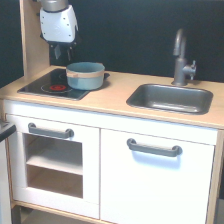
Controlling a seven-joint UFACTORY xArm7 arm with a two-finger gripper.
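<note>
A blue-grey pot with a tan rim sits upright on the right part of the black stovetop. From the top left, my white gripper hangs pointing down, above the stove and just left of the pot. A visible gap separates its dark fingertips from the pot. The fingers are too small and dark to tell whether they are apart. Nothing shows hanging from them.
The wooden counter is bare between the stove and the grey sink. A tall faucet rises behind the sink. Below are an oven compartment and a white cabinet door.
</note>
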